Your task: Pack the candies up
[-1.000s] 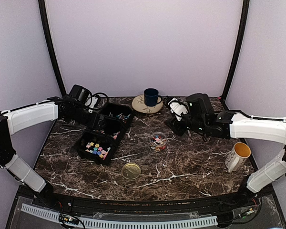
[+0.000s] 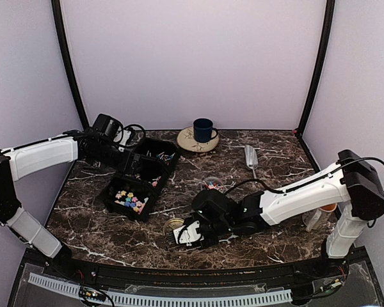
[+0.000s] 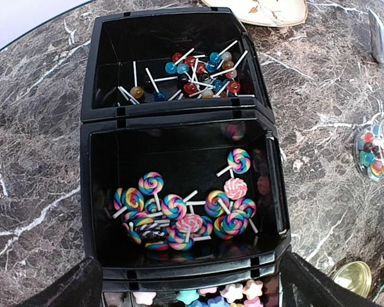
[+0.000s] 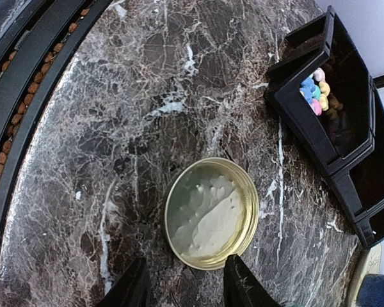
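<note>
A round gold lid [image 4: 208, 214] lies on the marble table, rim upward in the right wrist view. My right gripper is over the table close to that lid, fingers apart and empty. The left gripper hangs wide open above the black candy bins [image 3: 88, 185], holding nothing. Ball lollipops [image 3: 191, 88] fill the far compartment, swirl lollipops [image 3: 174, 206] the middle one, and star candies [image 2: 131, 201] the near one. The clear jar [image 3: 376, 153] has some candies inside; the right arm partly covers it in the top view.
At the back, a blue mug [image 2: 203, 131] stands on a cream plate [image 2: 195, 147]. A metal scoop [image 2: 250, 155] rests to the right of them. The orange-lined white mug [image 2: 313, 219] at the far right is partly hidden by the right arm. Table left of the lid is clear.
From near the scoop, my right arm has swept left and toward the front, over the jar and to the lid. The left arm has stayed still.
</note>
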